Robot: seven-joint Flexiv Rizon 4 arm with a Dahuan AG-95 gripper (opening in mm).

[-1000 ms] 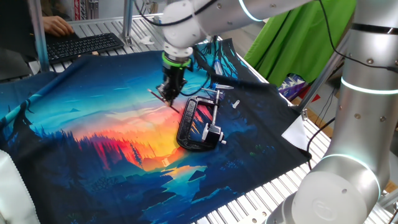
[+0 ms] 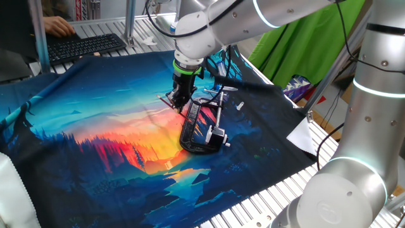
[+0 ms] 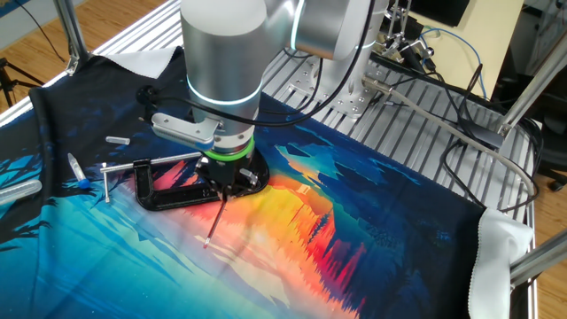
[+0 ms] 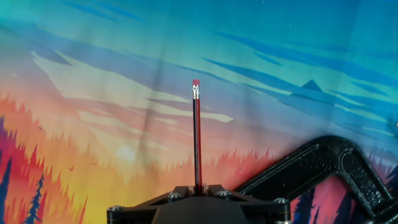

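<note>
A slim dark-and-red pencil (image 4: 198, 140) with a pink eraser is held across my gripper, which is shut on it. In the wrist view its eraser end points away from the gripper; the other end is hidden there. Exterior view 1 has the gripper (image 2: 179, 110) low over the cloth, beside the black C-clamp (image 2: 188, 136), with the pencil (image 2: 164, 101) sticking out to the left. From exterior view 2, the gripper (image 3: 227, 188) overlaps the clamp (image 3: 168, 200), and the pencil (image 3: 214, 228) juts toward the camera. Whether the pencil touches the clamp I cannot tell.
A printed landscape cloth (image 2: 95, 180) with some folds covers the table. Beyond the clamp lie a blue-capped marker (image 3: 77, 170) and a small whitish piece (image 3: 118, 140). A person's hand (image 2: 57, 25) rests by a keyboard (image 2: 85, 46). The cloth's left side is clear.
In exterior view 1 my gripper has moved right and slightly down, closer over the clamp, carrying the pencil along. The clamp and the cloth have stayed in place.
</note>
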